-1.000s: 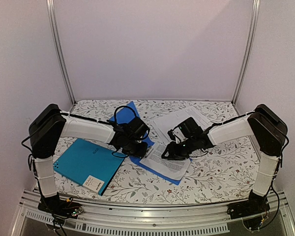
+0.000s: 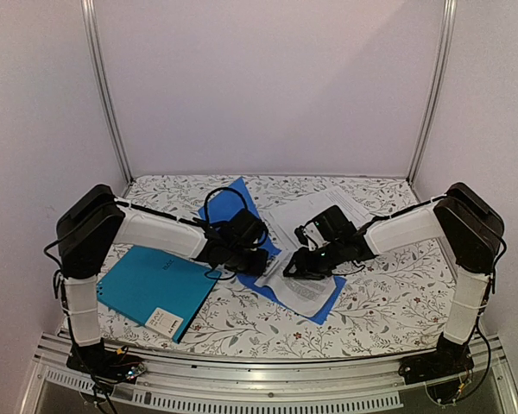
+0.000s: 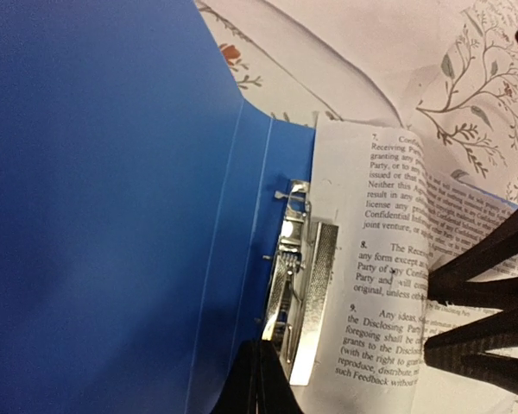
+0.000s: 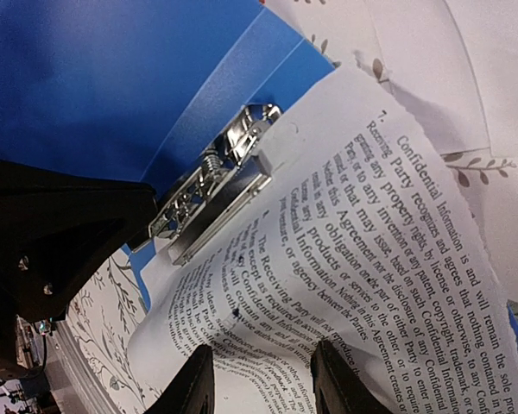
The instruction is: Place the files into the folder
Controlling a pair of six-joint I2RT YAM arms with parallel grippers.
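The blue folder (image 3: 112, 172) lies open mid-table, its metal clip (image 4: 211, 172) along the spine. Printed papers lie on its right half, their clip-side edge curled up in the left wrist view. My left gripper is shut at the lower end of the clip, nothing visible between its fingers. My right gripper is over the papers, its fingers apart with only page showing between them, fingertips low on the sheets.
More white sheets (image 2: 319, 203) lie at the back right. A teal notebook (image 2: 155, 289) lies at the front left. Both arms crowd the centre; the table's right front is clear.
The folder and papers have shifted slightly to the right, along with my left gripper, and the papers look more bent near the clip. The right arm has barely moved.
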